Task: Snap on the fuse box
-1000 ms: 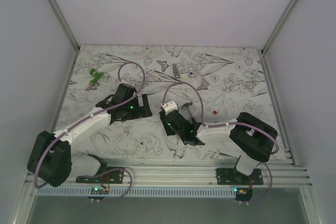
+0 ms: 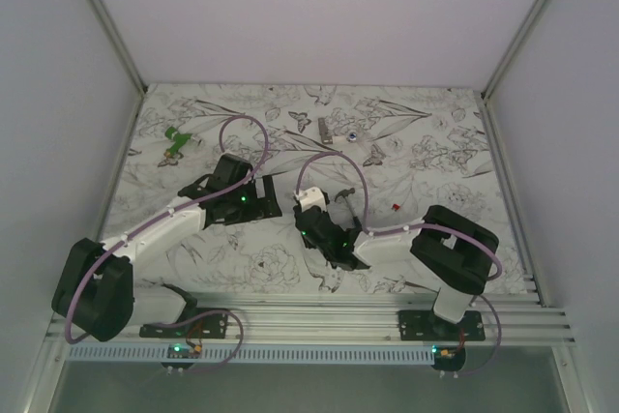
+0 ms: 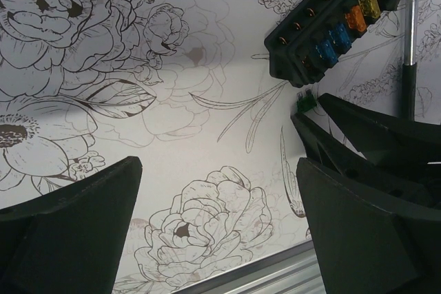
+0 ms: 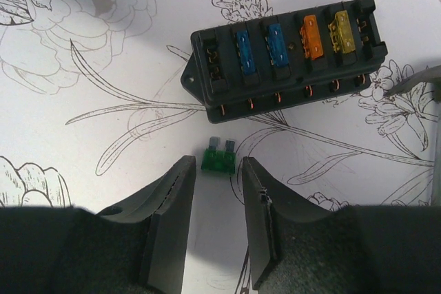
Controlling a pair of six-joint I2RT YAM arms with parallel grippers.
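Observation:
A black fuse box with blue, orange and yellow fuses lies on the paper surface, also in the left wrist view [image 3: 315, 27]. Just below it lies a small green fuse [image 4: 218, 163] with two metal prongs. My right gripper has its fingertips either side of the green fuse, part open; whether they touch it I cannot tell. In the left wrist view those fingers reach in from the lower right at the green fuse [image 3: 305, 105]. My left gripper is open with only bare surface between its fingers, left of the right one in the top view [image 2: 271, 195].
A hammer [image 3: 408, 53] lies right of the fuse box. A green object [image 2: 177, 142] lies at back left, other small items [image 2: 338, 137] at back centre, a red piece [image 2: 396, 207] to the right. The back of the table is largely clear.
My right arm has shifted slightly left in the top view, around the fuse box area. The left arm is nearly unmoved.

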